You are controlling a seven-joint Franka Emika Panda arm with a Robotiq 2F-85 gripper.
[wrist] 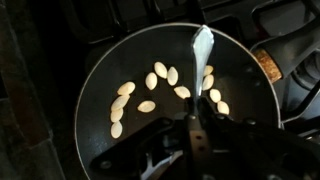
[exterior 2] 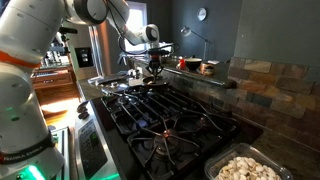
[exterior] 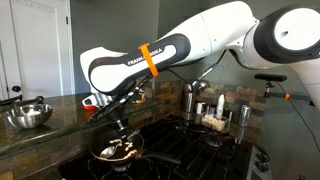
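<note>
A dark frying pan [wrist: 105,85] sits on the stove, with several pale oval pieces [wrist: 147,106] scattered over its floor in the wrist view. My gripper is over the pan, shut on a light, narrow utensil [wrist: 203,45] that reaches across the pan. The utensil is a metal spoon, and its lower part is hidden among the dark fingers in the wrist view. From exterior view 1, the gripper [exterior: 121,132] points down into the pan [exterior: 101,143]. The pan's handle [wrist: 295,45] runs off to the upper right in the wrist view.
Black burner grates [exterior 2: 165,125] cover the stove. A clear container [exterior 2: 222,160] of pale pieces stands at the near right in exterior view 2. A shiny bowl rests on the left counter; bottles and canisters [exterior: 220,103] line the back.
</note>
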